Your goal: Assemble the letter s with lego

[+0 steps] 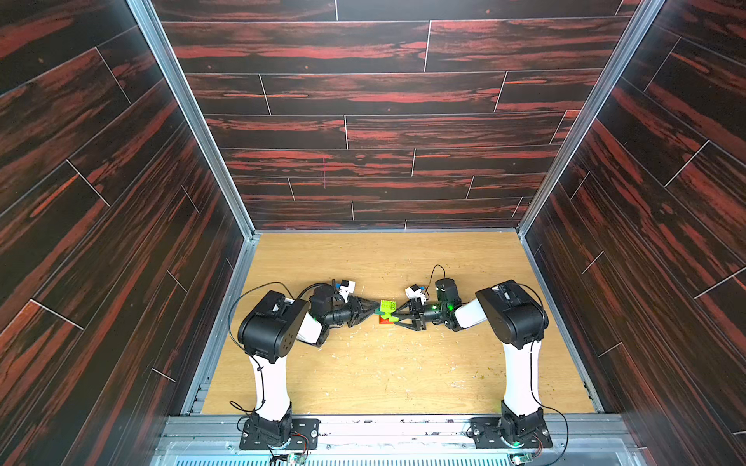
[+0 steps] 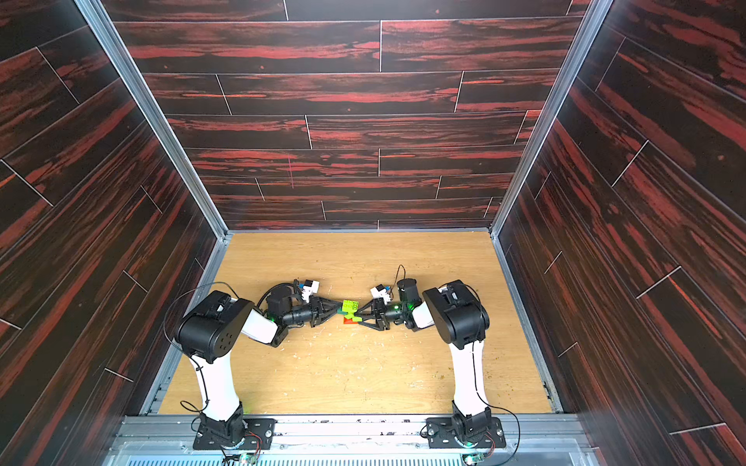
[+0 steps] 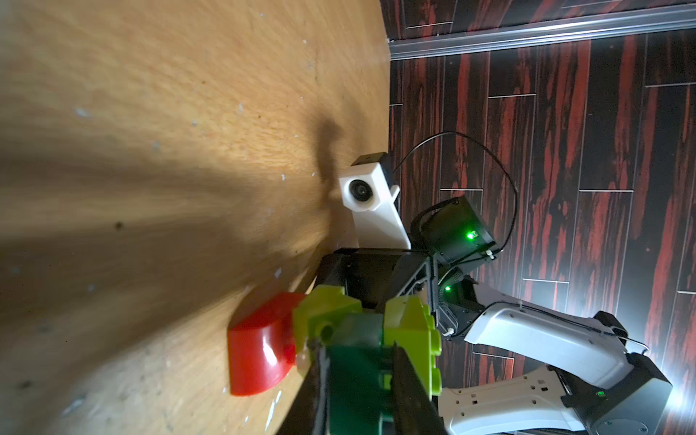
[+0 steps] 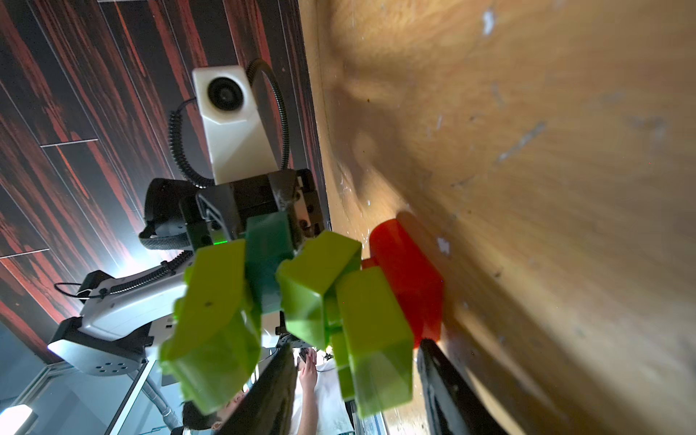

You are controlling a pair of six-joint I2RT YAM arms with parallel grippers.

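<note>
A dark green brick (image 3: 355, 377) is in my left gripper, shut on it from both sides. Lime-green bricks sit on either side of the green one: one with studs outward (image 4: 210, 311), and on the other side angled lime pieces (image 4: 311, 282) joined to another lime brick (image 4: 373, 330). Against the lower lime brick is a red rounded piece (image 4: 406, 272), low by the table; whether it is locked on cannot be told. My right gripper stands part open, its fingers (image 4: 435, 384) spread around the lower lime brick with gaps visible beside it.
The wooden table (image 1: 388, 372) is clear in front of and behind the bricks. Both arms meet mid-table, their wrist camera mounts (image 1: 347, 286) close together. Dark red-streaked walls enclose the table.
</note>
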